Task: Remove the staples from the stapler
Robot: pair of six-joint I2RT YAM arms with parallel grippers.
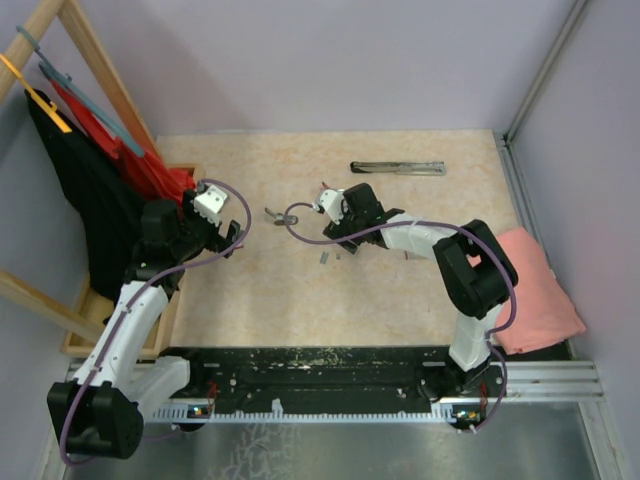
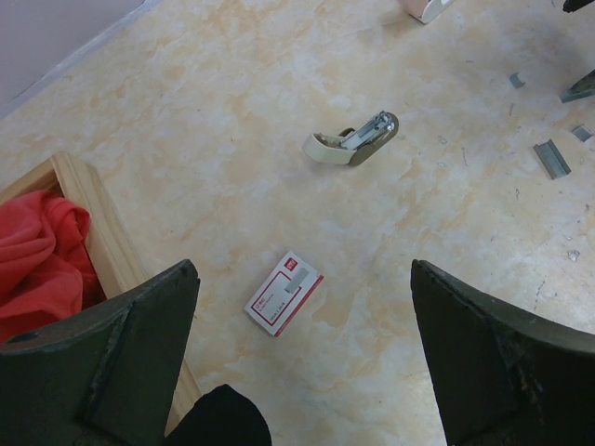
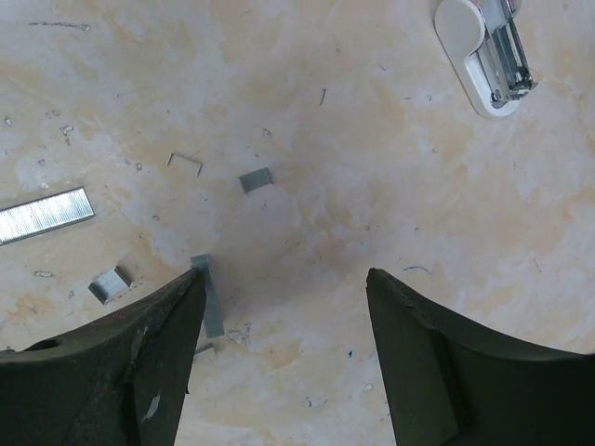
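The brown and cream stapler lies on the table with its top swung back, its metal channel showing. A second, white and pink stapler, opened up, lies at the upper right of the right wrist view. Loose pieces of staple strip include a long one, a short one and a narrow one. My right gripper is partly open, its left finger beside the narrow strip and nothing held. Over a red and white box, my left gripper stands open and empty.
A wooden tray borders the table's left side, with red cloth hanging there. Long grey metal bars lie at the back. A pink cushion sits at the right. The front middle of the table is clear.
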